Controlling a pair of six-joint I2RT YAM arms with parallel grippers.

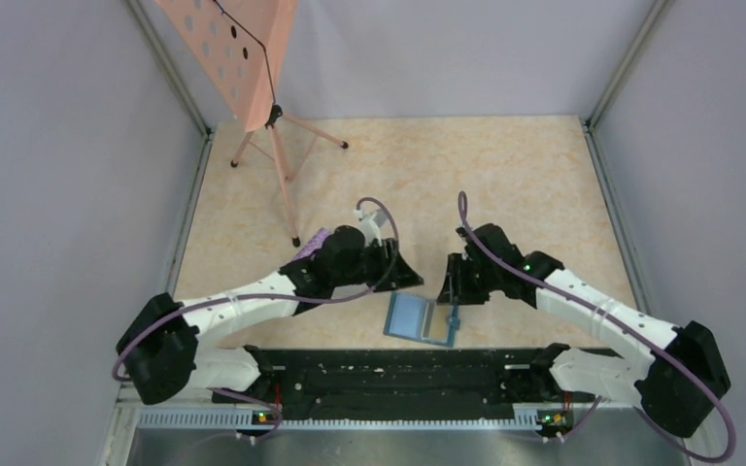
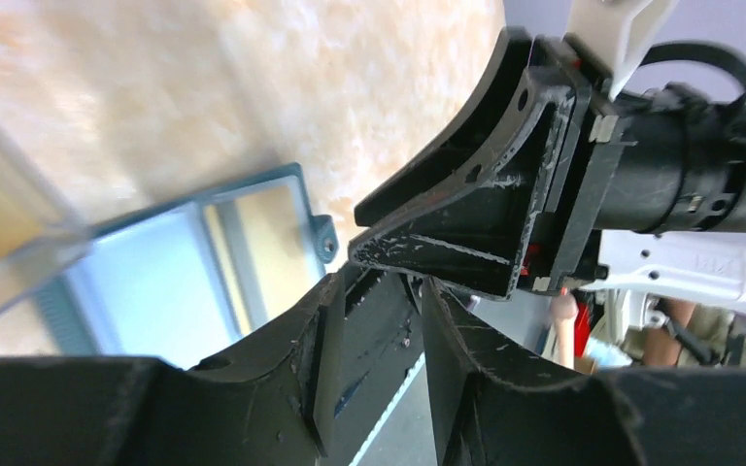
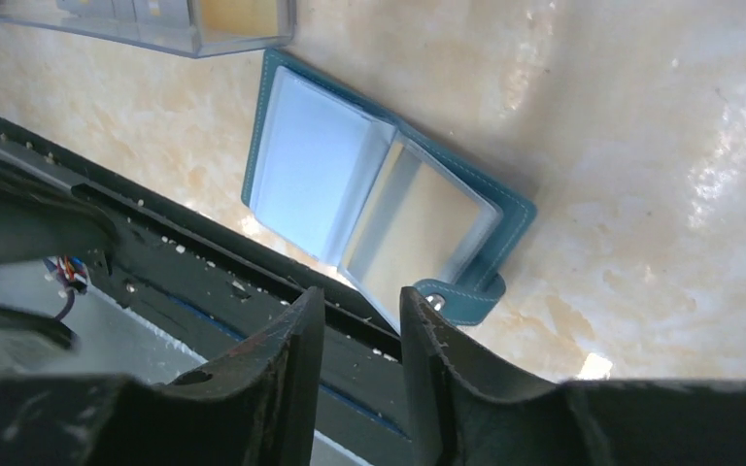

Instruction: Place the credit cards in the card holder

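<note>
The blue card holder (image 1: 408,315) lies spread open at the table's front edge. One half carries a pale blue-white panel (image 3: 313,160); the other has a clear-edged pocket (image 3: 418,221) with a beige face, and whether a card lies in it I cannot tell. A strap with a snap (image 3: 462,299) sits at the holder's outer side. My left gripper is open and empty, just behind the holder. Close by the strap, my right gripper has its fingers apart with nothing visible between them.
A clear tray (image 3: 248,43) stands behind and left of the holder, mostly hidden under my left arm in the top view. Beside it lies a purple patterned roll (image 1: 313,243). A tripod (image 1: 285,184) with a pink board occupies the back left. The back and right tabletop is otherwise free.
</note>
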